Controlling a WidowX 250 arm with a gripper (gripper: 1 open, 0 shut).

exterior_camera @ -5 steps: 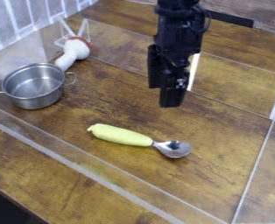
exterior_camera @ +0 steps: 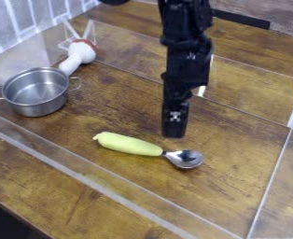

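My black gripper [exterior_camera: 174, 117] hangs over the middle of the wooden table, open, above and just behind a spoon with a thick pale yellow-green handle [exterior_camera: 131, 145] and a silver bowl end [exterior_camera: 184, 159]. The spoon lies on the table, pointing right with its metal end, apart from the fingers. Nothing shows between the fingers.
A steel pot [exterior_camera: 34, 100] with side handles stands at the left. Behind it lies a white object [exterior_camera: 76, 56]. A pale strip partly shows behind the arm. The wooden table [exterior_camera: 87, 196] is clear at the front and right.
The gripper has come down and forward, closer to the spoon. The spoon and pot are where they were.
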